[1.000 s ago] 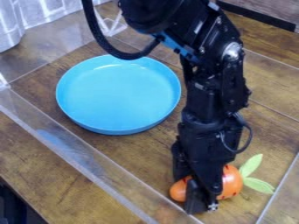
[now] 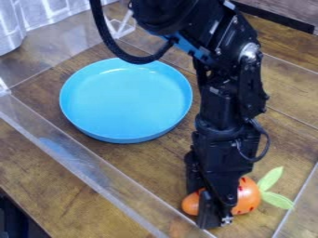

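Observation:
My black gripper [image 2: 214, 199] reaches down at the lower right of the camera view, shut on an orange toy carrot [image 2: 244, 196] that lies low on the wooden surface. The carrot's pale green leaves [image 2: 277, 193] stick out to the right of the fingers. The fingers cover part of the carrot's body.
A blue round plate [image 2: 125, 98] rests left of the arm. A clear plastic edge [image 2: 74, 168] runs diagonally along the lower left. Bare wood shows at the right and below the plate. Something white [image 2: 19, 19] stands at the top left corner.

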